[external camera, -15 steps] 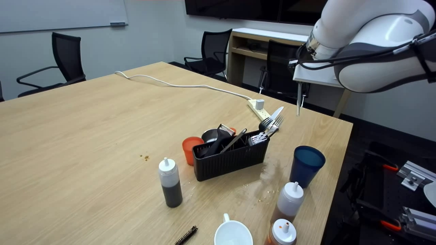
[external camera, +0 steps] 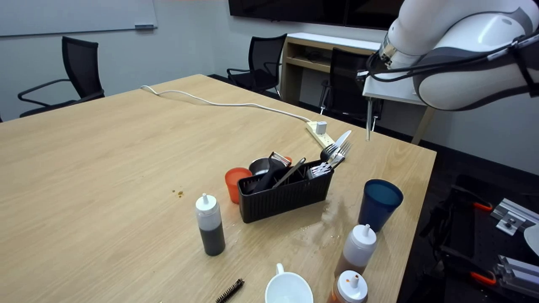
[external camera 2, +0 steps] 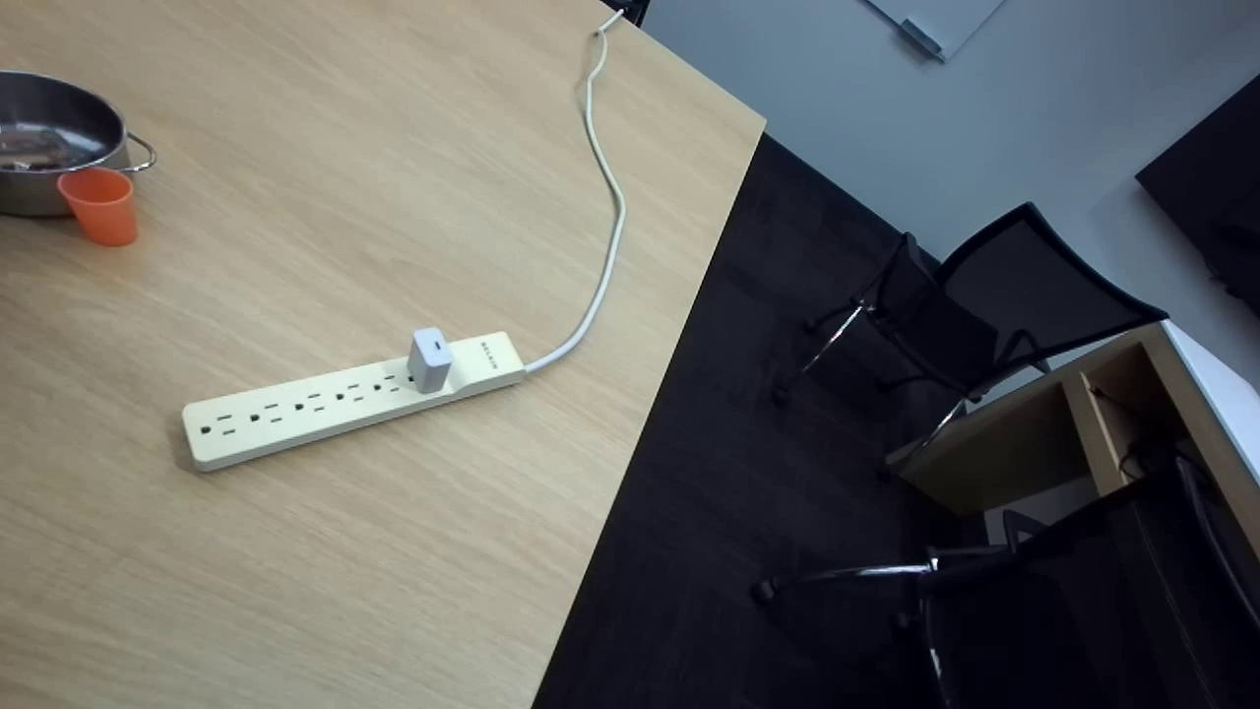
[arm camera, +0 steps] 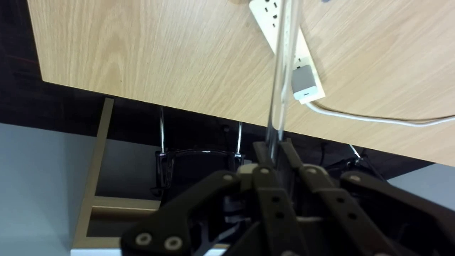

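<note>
In the wrist view my gripper is shut on a long, narrow, shiny piece (arm camera: 279, 89) that looks clear or metallic; I cannot tell what utensil it is. It extends away from the fingertips, crossing in front of the power strip in that view. In exterior view 1 the same thin piece (external camera: 369, 121) hangs straight down below the arm, clear of the tabletop. Right of the black cutlery basket (external camera: 285, 199), which holds forks, a knife and dark-handled tools, stands a blue cup (external camera: 376, 207). The fingers themselves cannot be made out in the exterior views.
The power strip (external camera 2: 295, 416) with a plugged-in adapter lies near the table edge. Around the basket are an orange cup (external camera: 233, 189), a dark-sauce bottle (external camera: 210, 227), two more squeeze bottles and a white mug (external camera: 289, 290). Small spills mark the wood. The table's left side is mostly clear.
Nearly everything is as before. The arm and the hanging piece stay in almost the same place, and the objects on the table have not moved.
</note>
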